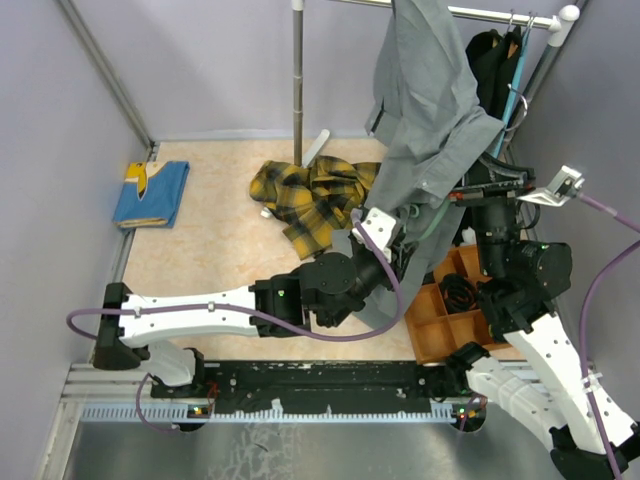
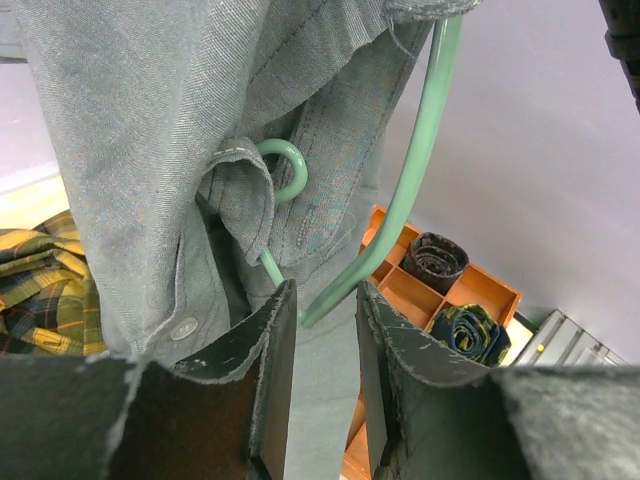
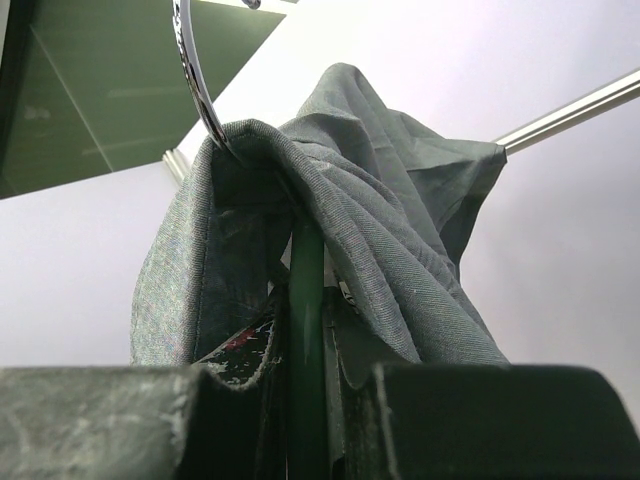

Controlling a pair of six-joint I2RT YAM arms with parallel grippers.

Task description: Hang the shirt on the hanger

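The grey shirt (image 1: 420, 120) hangs draped over a green hanger, its fabric bunched over the hanger's metal hook (image 3: 195, 75). My right gripper is shut on the green hanger, under the shirt's collar fold. In the left wrist view the hanger (image 2: 400, 190) runs diagonally down to my left gripper, whose fingers stand part open around its lower bend. A hanger loop (image 2: 295, 170) pokes out through the shirt folds. In the top view the left gripper (image 1: 395, 240) is at the shirt's lower middle.
A rail (image 1: 490, 16) carries other hangers and dark garments at the back right. A plaid shirt (image 1: 300, 195) and blue garment (image 1: 150, 200) lie on the table. An orange compartment box (image 1: 440, 325) sits right. The left half of the table is mostly clear.
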